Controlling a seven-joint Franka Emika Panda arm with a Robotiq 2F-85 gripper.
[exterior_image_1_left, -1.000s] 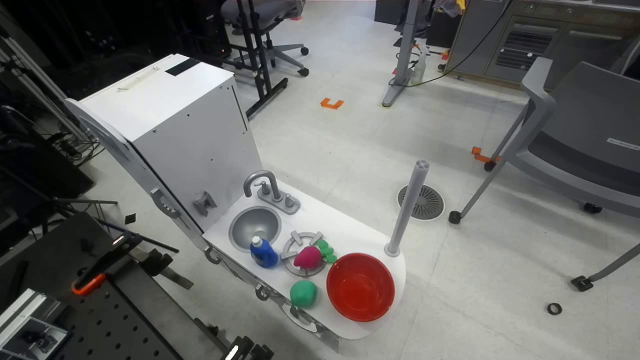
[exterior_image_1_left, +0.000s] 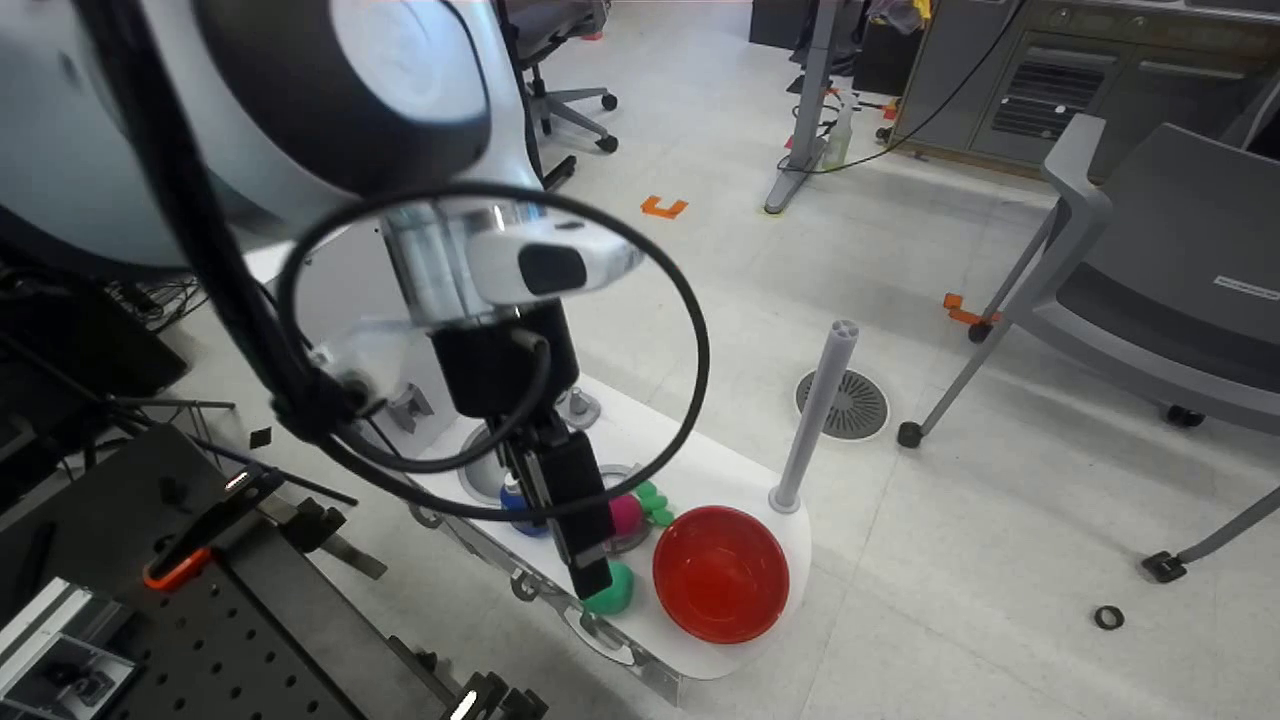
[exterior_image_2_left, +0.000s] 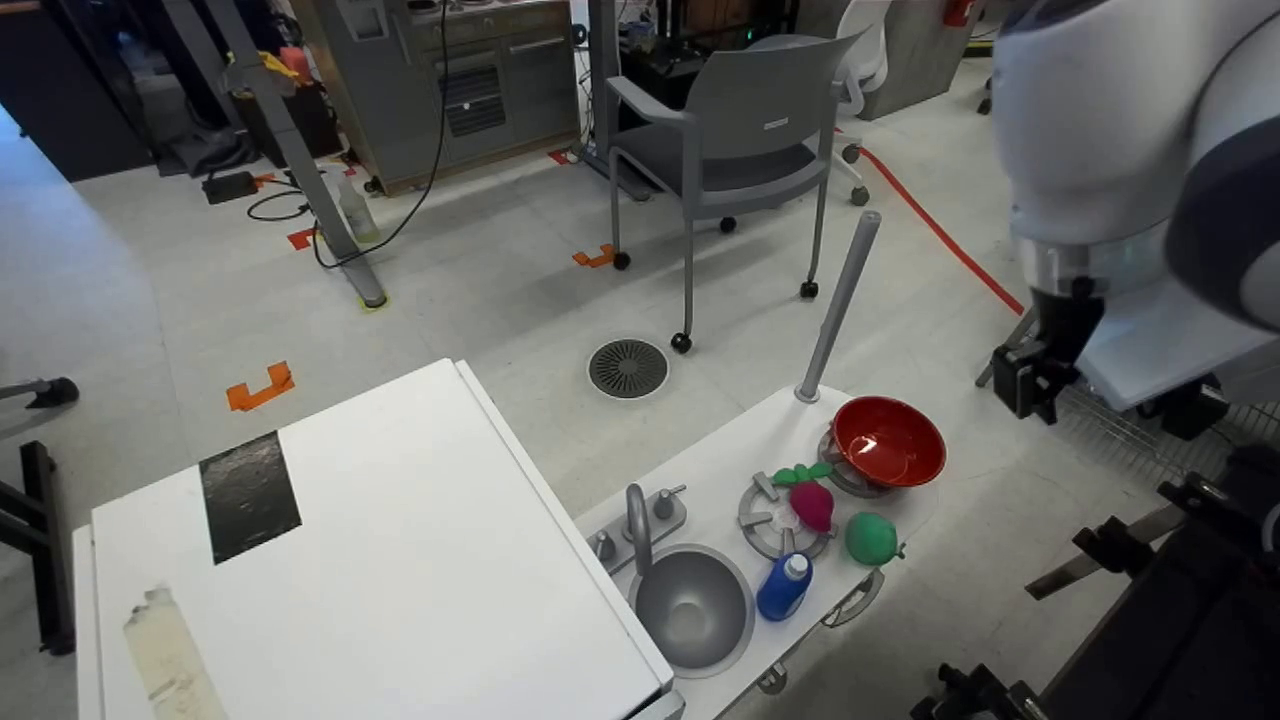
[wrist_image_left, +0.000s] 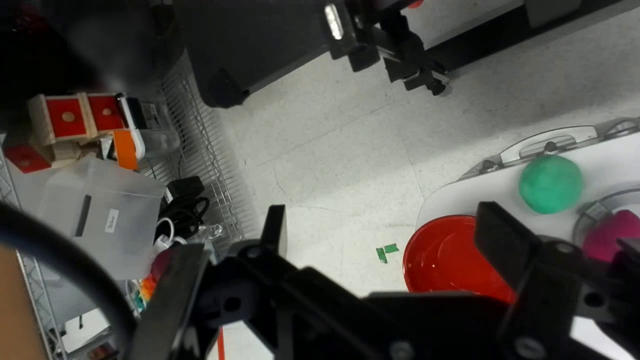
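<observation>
My gripper hangs in the air, open and empty, its two fingers wide apart in the wrist view. In exterior view 2 it is at the right, beyond the end of the white play-kitchen counter (exterior_image_2_left: 720, 486). On the counter's end rests an empty red bowl (exterior_image_2_left: 889, 443). Beside it are a green round toy (exterior_image_2_left: 871, 539) and a pink toy (exterior_image_2_left: 812, 505) with green leaves on a grey burner ring. A blue bottle (exterior_image_2_left: 785, 587) lies near the grey sink (exterior_image_2_left: 692, 610). In the wrist view my right finger covers part of the bowl.
An upright grey post (exterior_image_2_left: 840, 306) rises from the counter's far edge. A tall white cabinet (exterior_image_2_left: 396, 540) adjoins the sink end. A dark table (exterior_image_1_left: 204, 600) faces the counter across a floor gap. A wire shelf with bins (wrist_image_left: 99, 207) stands beyond my left finger.
The arm and gripper have come into exterior view 1 from the upper left, now covering the cabinet and part of the sink. The bowl, toys and bottle appear unmoved.
</observation>
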